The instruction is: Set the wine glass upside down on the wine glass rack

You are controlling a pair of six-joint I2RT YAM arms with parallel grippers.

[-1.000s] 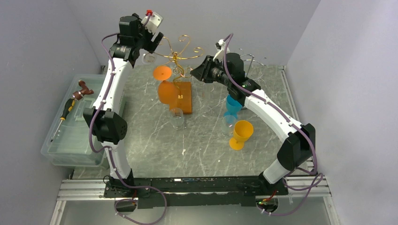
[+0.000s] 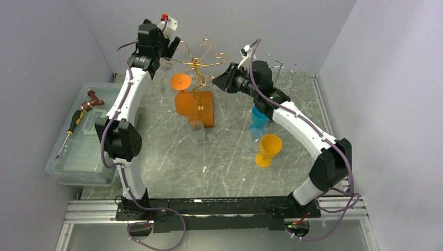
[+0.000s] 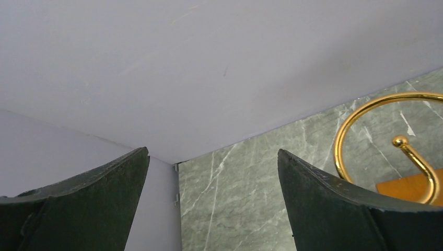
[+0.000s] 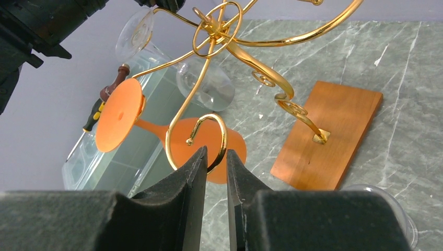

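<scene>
The gold rack [image 2: 196, 64] stands on a wooden base [image 2: 208, 112], its curled arms spread at the top. From it hangs a clear wine glass, bowl down; the right wrist view shows its foot [image 4: 127, 41] at a rack arm and its bowl [image 4: 206, 86] below. An orange glass [image 4: 117, 123] hangs upside down too. My left gripper stands open and empty above the back-left of the rack. My right gripper has a narrow gap between its fingers, beside a front curl [image 4: 222, 130]; no glass is between them.
A plastic bin [image 2: 83, 167] with a screwdriver [image 2: 76, 123] lies at the left. Blue [image 2: 258, 117] and yellow [image 2: 269, 146] goblets stand front right, near clear glasses [image 2: 196, 132]. A second rack [image 2: 284, 70] is behind the right arm. The table's front is largely bare.
My left gripper has shifted slightly left and toward the front. The hanging glasses look nearly in place, with a slight sway of the orange one. The right arm looks unmoved.
</scene>
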